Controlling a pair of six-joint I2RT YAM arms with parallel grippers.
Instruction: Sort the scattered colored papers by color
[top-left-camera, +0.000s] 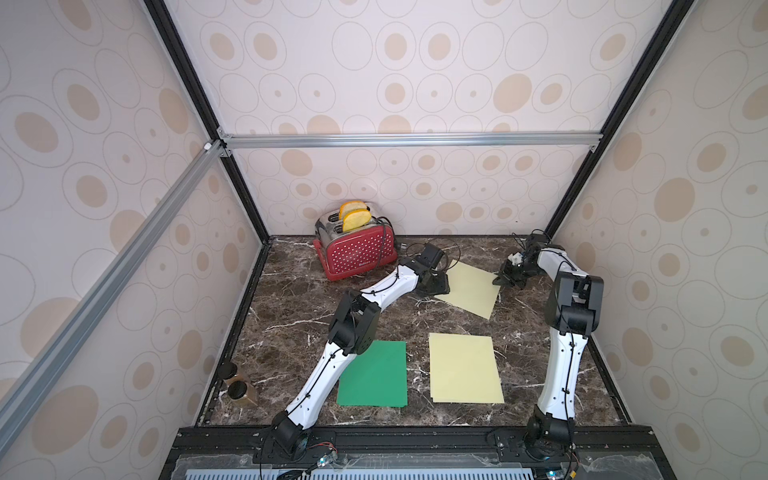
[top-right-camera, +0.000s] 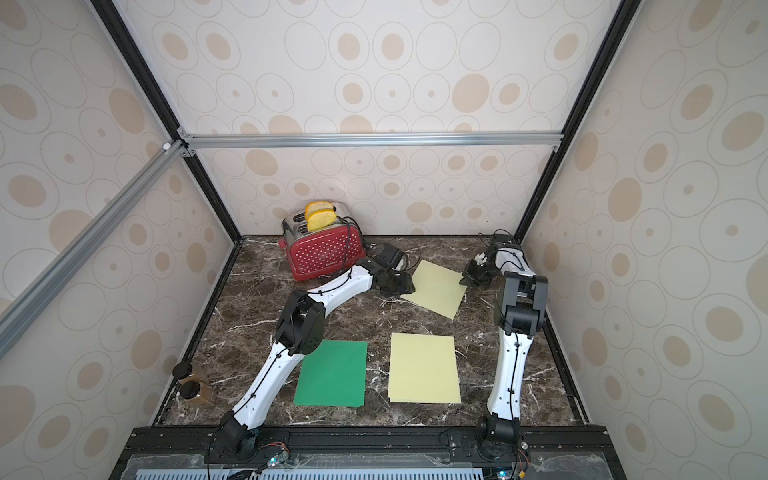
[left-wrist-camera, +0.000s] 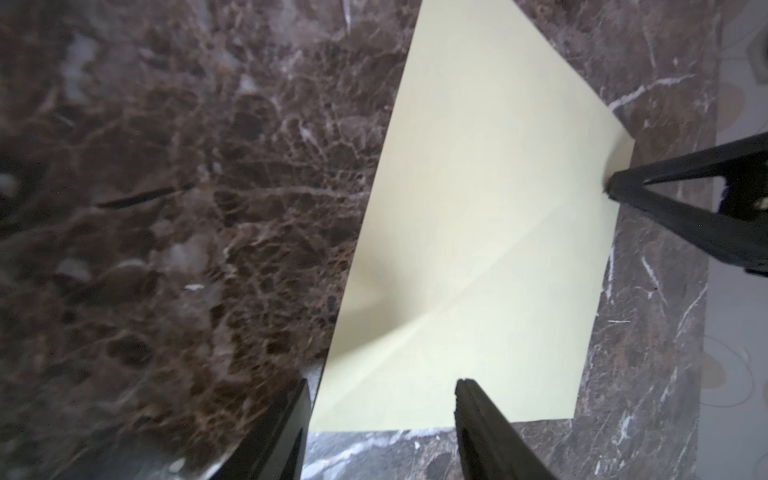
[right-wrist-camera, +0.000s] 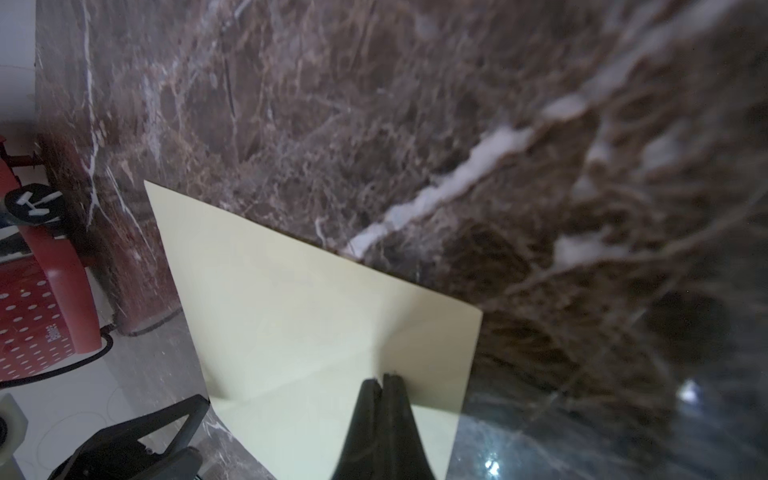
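Note:
A loose pale yellow sheet (top-left-camera: 473, 289) lies at an angle on the back part of the table. A soft crease (left-wrist-camera: 472, 281) crosses it between its left and right sides. My left gripper stands open by the sheet's left corner, its two fingers spread apart. At the sheet's right side, my right gripper is shut, its tips against the paper; whether any paper is pinched between them cannot be made out. Towards the front lie a yellow paper stack (top-left-camera: 465, 368) and, left of it, green paper (top-left-camera: 376, 374), partly behind the left arm in the top left view.
A red toaster (top-left-camera: 360, 249) with yellow slices stands at the back, just left of my left gripper. Two dark-capped jars (top-left-camera: 240, 390) sit at the front left. Bare table (top-left-camera: 292, 320) shows on the left.

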